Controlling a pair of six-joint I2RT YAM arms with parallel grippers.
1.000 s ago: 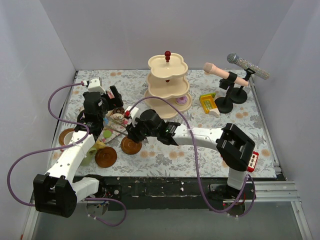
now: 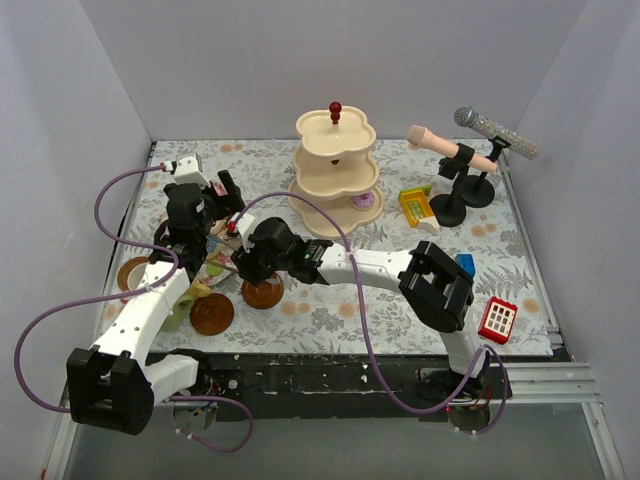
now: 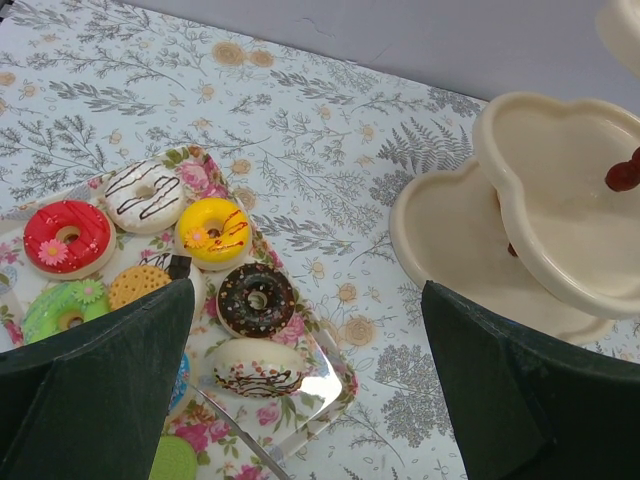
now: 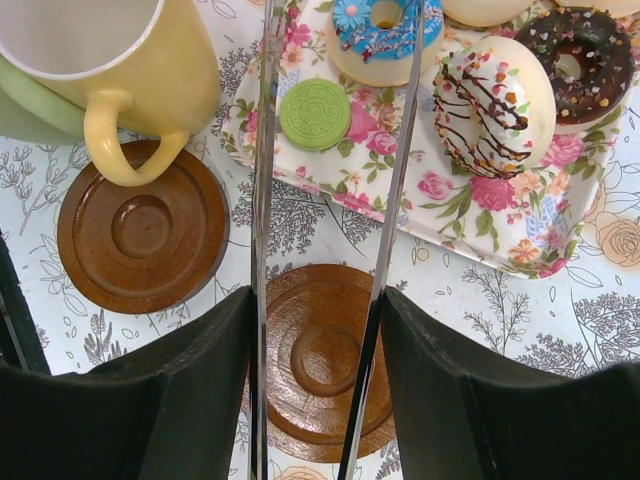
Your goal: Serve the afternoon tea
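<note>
A floral tray [image 3: 290, 420] of donuts and a green round biscuit [image 4: 315, 113] sits at the left. My left gripper [image 2: 220, 197] hangs above it, open and empty. My right gripper carries long metal tongs or strips between its fingers, reaching over the biscuit and blue donut [image 4: 383, 50]. The tiered cream stand [image 2: 335, 135] stands at the back centre, with a pink item on its lowest tier.
Wooden coasters [image 4: 140, 240] lie near the front left beside a yellow mug [image 4: 170, 70]. Microphone stands, a yellow box [image 2: 415, 205] and a red item [image 2: 498, 319] are at the right. The front centre is clear.
My right arm has moved leftward, further over the donut tray. The left arm is almost unchanged.
</note>
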